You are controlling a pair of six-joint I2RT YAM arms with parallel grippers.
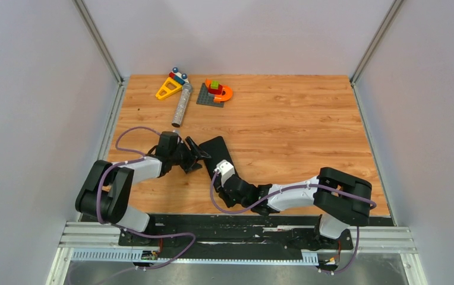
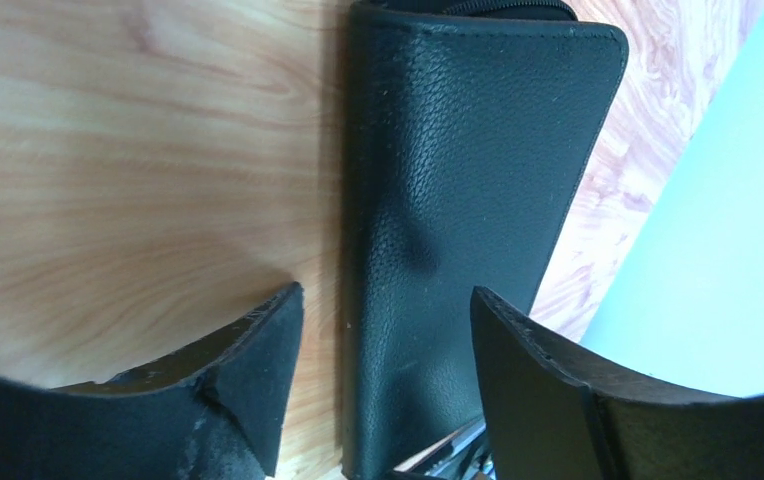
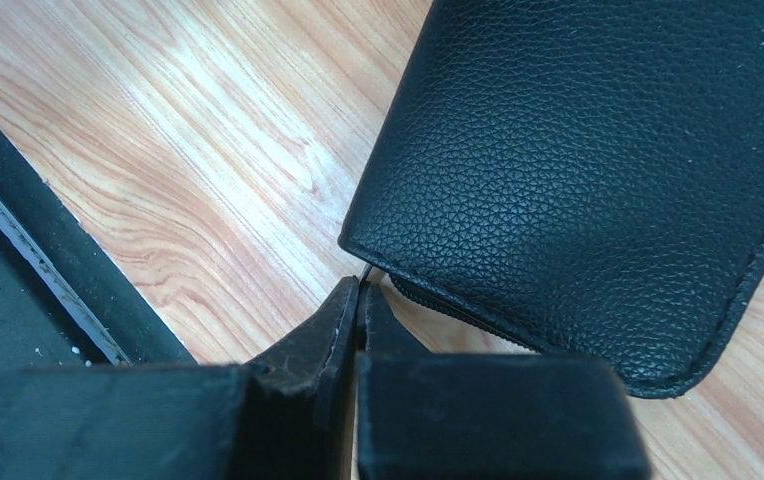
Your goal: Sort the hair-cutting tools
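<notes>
A black leather zip case (image 1: pixel 214 148) lies on the wooden table at front centre. My left gripper hangs just over its long folded edge, fingers apart, one on the bare-wood side and one over the leather, with no sign of a grip. In the right wrist view, the case (image 3: pixel 568 180) fills the upper right, and my right gripper is shut at the corner of its fold, a thin dark strip at the fingertips; whether it is pinched cannot be told. Any tools inside are hidden.
Toy bricks on a yellow frame (image 1: pixel 168 89), a silver tube (image 1: pixel 182 107) and bricks on a grey plate (image 1: pixel 210 101) stand at the back left. The table's right half (image 1: pixel 302 124) is mostly clear. The front edge (image 3: pixel 108 280) is near my right gripper.
</notes>
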